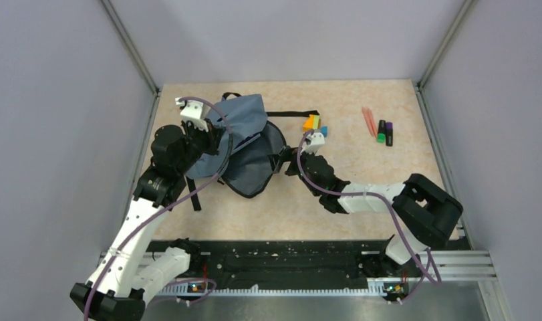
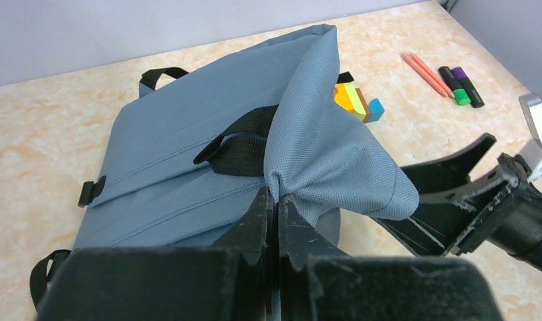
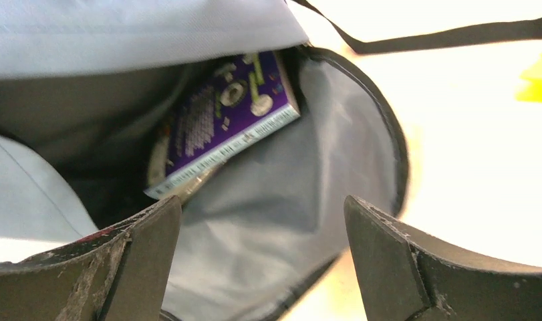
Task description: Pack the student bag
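Note:
The blue-grey bag lies open on the left half of the table. My left gripper is shut on its fabric, holding up the flap. Inside the bag, in the right wrist view, a purple box or book rests toward the back, tilted. My right gripper stands open at the bag's right opening, nothing between its fingers. At the back right lie orange pencils, green and purple markers, and coloured blocks beside the bag.
The tabletop is clear along the front. A black strap stretches right from the bag's back. Walls bound the table at the back and sides.

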